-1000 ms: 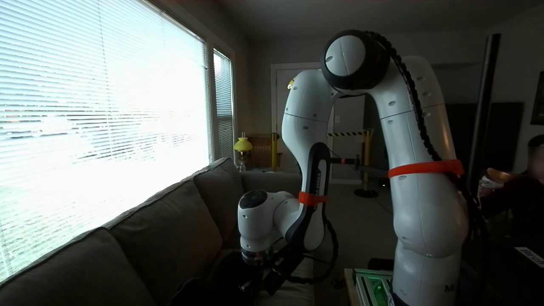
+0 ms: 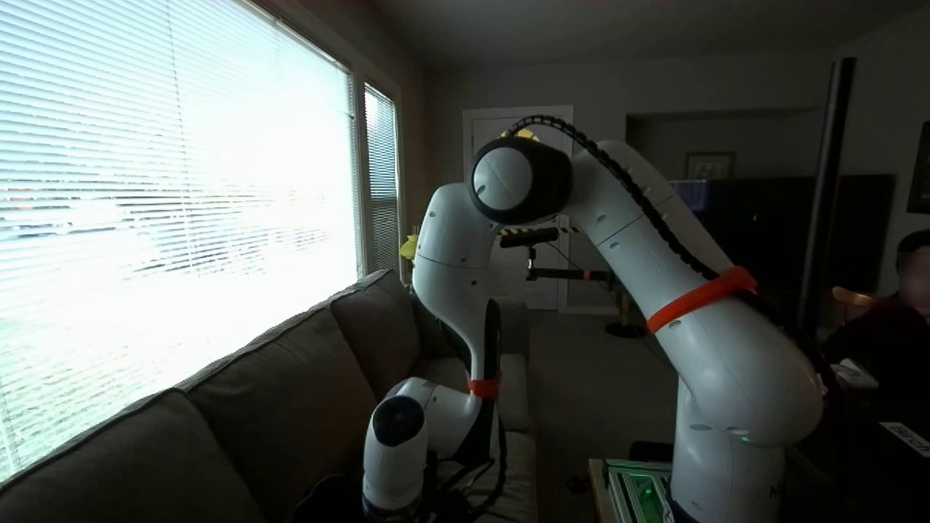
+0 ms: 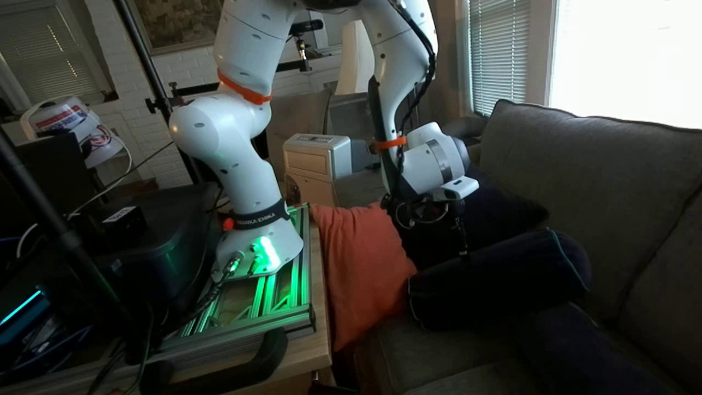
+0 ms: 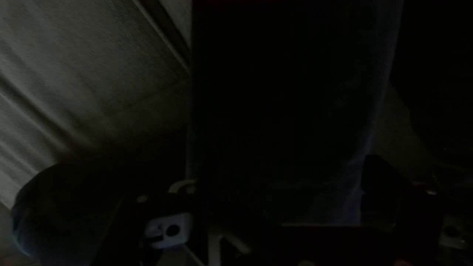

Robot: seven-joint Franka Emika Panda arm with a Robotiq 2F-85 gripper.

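Note:
A dark, rolled-looking pillow (image 3: 500, 280) with a teal seam lies on the couch seat. My gripper points down at the dark cushions; in the wrist view its fingers stand wide apart. A dark cloth shape (image 4: 283, 111) fills the space in front of them, but it is too dim to tell whether it touches the fingers. Another dark cushion (image 3: 510, 201) rests behind, against the couch back. The lower left of the wrist view shows a rounded dark pillow end (image 4: 48, 208). In exterior view 1 the gripper is hidden low in the frame.
The grey couch (image 3: 612, 158) has a high back close beside my wrist. An orange pillow rests between the couch and the table (image 3: 319, 316) that carries my base. A black pole (image 2: 826, 192) stands near the arm in exterior view 1.
The arm has reached further over the couch and lower: in exterior view 1, elbow and wrist have shifted left and down, toward the camera.

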